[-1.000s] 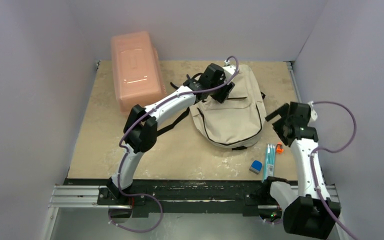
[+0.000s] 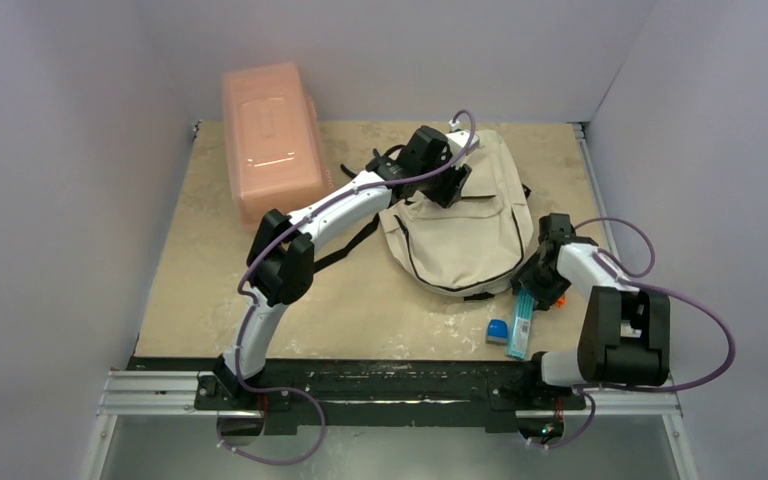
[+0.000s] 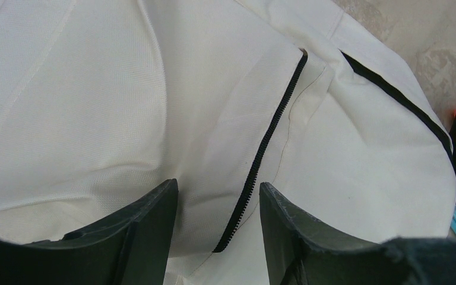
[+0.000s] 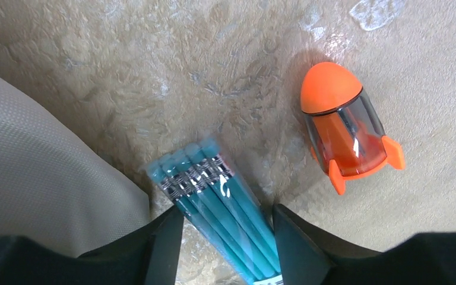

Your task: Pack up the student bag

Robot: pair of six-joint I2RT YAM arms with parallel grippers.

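A cream backpack (image 2: 460, 240) lies on the table, its black zipper (image 3: 261, 148) crossing the left wrist view. Over the bag's upper part stands my left gripper, fingers apart with bag cloth beneath them. My right gripper is low at the table's right. Its parted fingers straddle the clear pack of teal pencils (image 4: 231, 217), close to both of its sides. Whether they press on it is unclear. Beside the pack are a blue-and-white block (image 2: 497, 330) and an orange rocket-shaped item (image 4: 347, 127), the latter mostly covered by the right arm from above.
An orange-pink translucent bin (image 2: 275, 140) stands at the back left. The bag's dark strap (image 2: 348, 245) trails toward the left arm. Bare table (image 2: 200, 270) stretches across the left side. The bag's edge lies close to the right gripper.
My right gripper has come down and toward the front left, onto the pencil pack. The pack and the blue-and-white block have shifted slightly left. The left arm looks still.
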